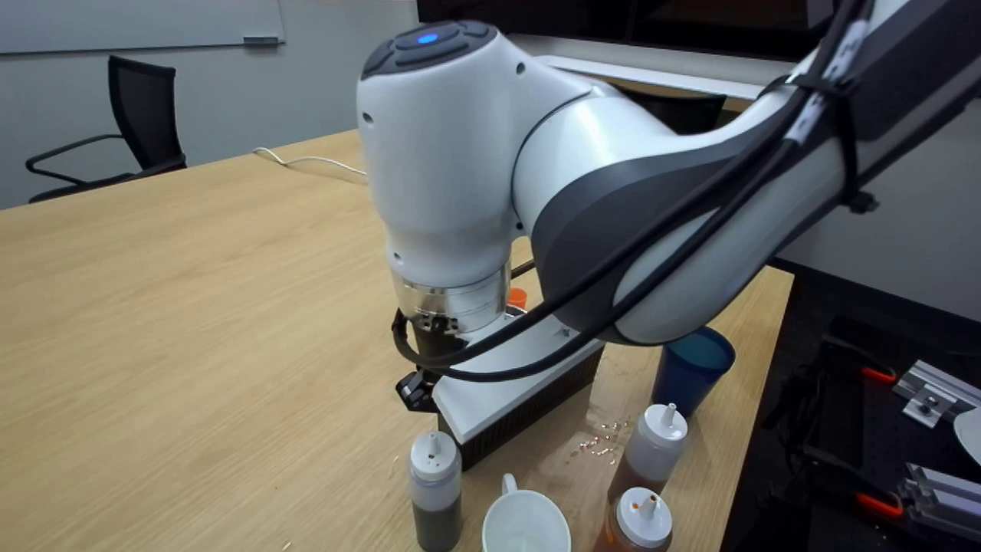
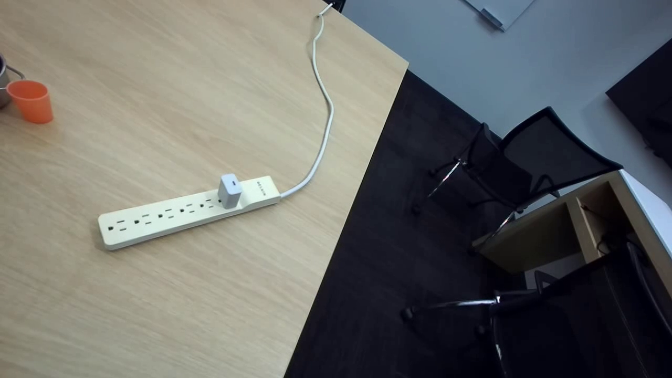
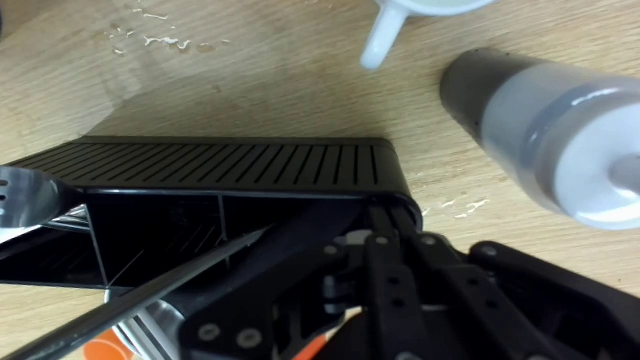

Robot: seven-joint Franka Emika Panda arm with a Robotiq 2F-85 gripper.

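In the wrist view my gripper is shut, its dark fingertips close together inside the right end of a black ribbed caddy (image 3: 240, 162). Nothing clear shows between them, though the caddy's dark interior makes the tips hard to make out. Thin dividers split the caddy into compartments. A long metal utensil (image 3: 162, 279) slants across it from the lower left, and a slotted metal utensil (image 3: 30, 195) lies over its left part. From exterior view 1, the arm stands above the caddy (image 1: 515, 423), and the fingertips are hidden.
Close to the caddy's end stands a dark-filled squeeze bottle (image 1: 436, 492), with a white mug (image 1: 526, 524) beside it. Two more bottles and a blue cup (image 1: 694, 368) are on the right. A power strip (image 2: 189, 211) and an orange cup (image 2: 34, 104) occupy the other table area.
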